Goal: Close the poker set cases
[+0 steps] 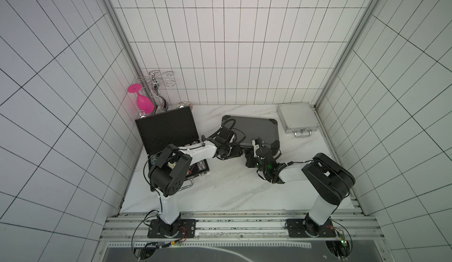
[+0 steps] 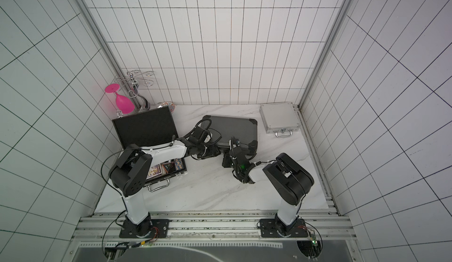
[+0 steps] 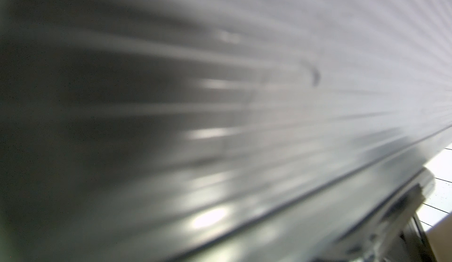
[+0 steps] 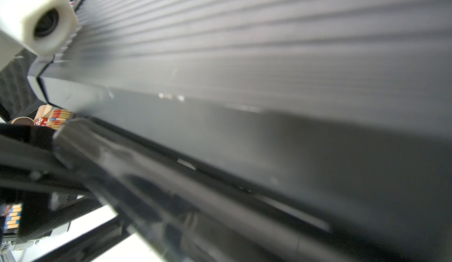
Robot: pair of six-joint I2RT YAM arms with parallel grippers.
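The dark grey case (image 1: 254, 129) lies with its lid down at the middle of the table. My left gripper (image 1: 238, 152) is at its front edge, and my right gripper (image 1: 248, 154) is close beside it; the arms hide their fingertips. Ribbed dark lid fills much of the right wrist view, with a glossy dark bar along its lower front. The left wrist view is blurred by a ribbed surface very close up. The black case (image 2: 145, 129) on the left stands open, its lid raised. On the right, the silver case (image 1: 298, 116) is shut.
A pink goblet (image 1: 145, 104) and a wire stand (image 1: 155, 83) are at the back left, behind the raised lid. Cards (image 2: 167, 167) show in the open case, partly under my left arm. Bare table (image 1: 230, 186) lies in front.
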